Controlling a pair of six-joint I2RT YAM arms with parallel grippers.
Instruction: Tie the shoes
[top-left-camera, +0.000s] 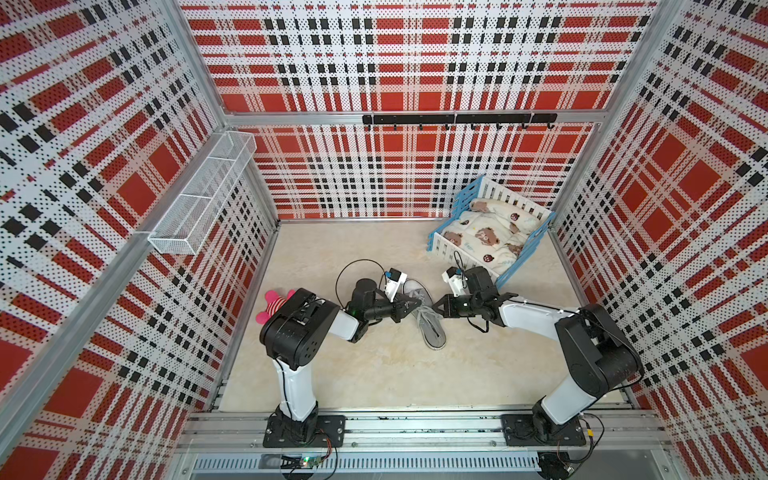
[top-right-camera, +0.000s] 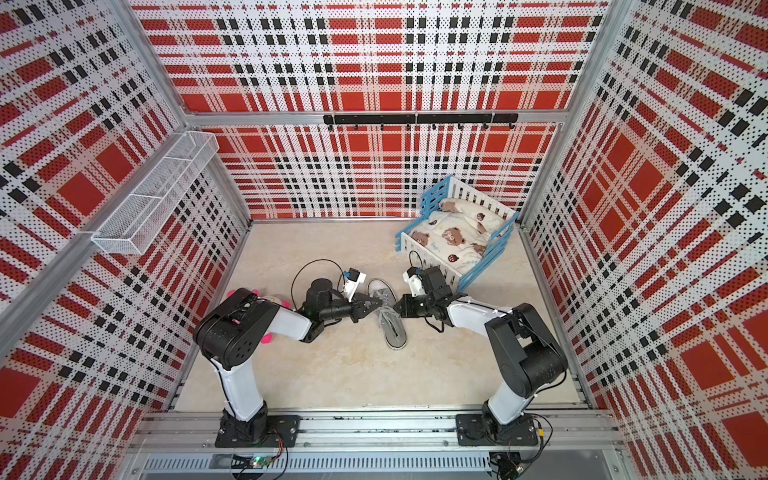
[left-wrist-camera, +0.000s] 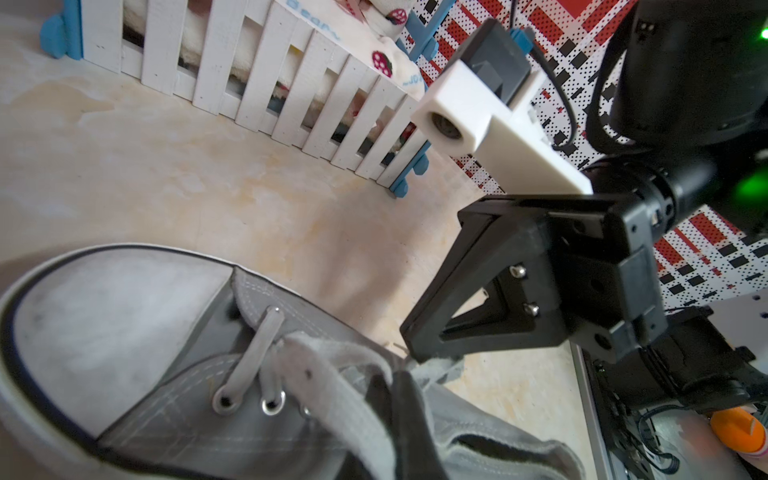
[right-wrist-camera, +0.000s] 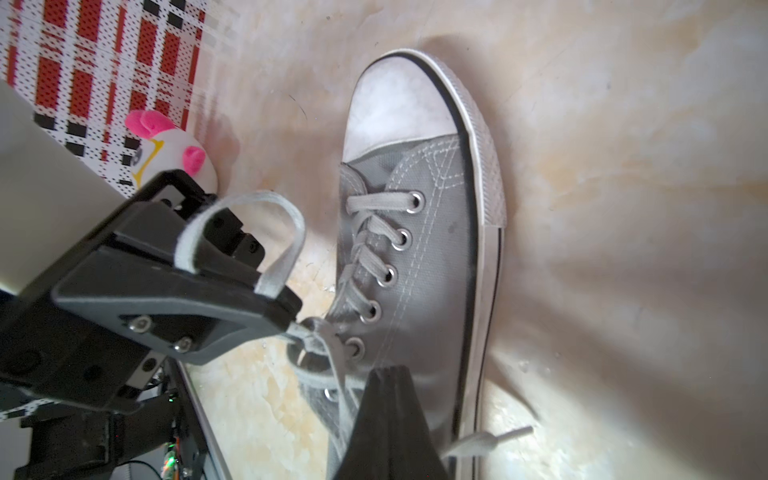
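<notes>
A grey canvas sneaker (right-wrist-camera: 432, 264) with white toe cap lies at the middle of the floor, pale laces (left-wrist-camera: 316, 368) gathered over its upper part. My left gripper (top-left-camera: 409, 306) and right gripper (top-left-camera: 442, 308) face each other low over it. In the right wrist view, a lace loop (right-wrist-camera: 280, 216) rises at the left gripper's tip; the left gripper is shut on lace. My right gripper's dark fingers (right-wrist-camera: 388, 416) are shut among the laces; whether lace is pinched between them is unclear.
A blue-and-white toy crib (top-left-camera: 520, 256) with a blanket stands at back right. A striped plush toy (top-left-camera: 274, 304) lies at the left, partly behind the left arm. A wire basket (top-left-camera: 172, 244) hangs on the left wall. Front and back-left floor are clear.
</notes>
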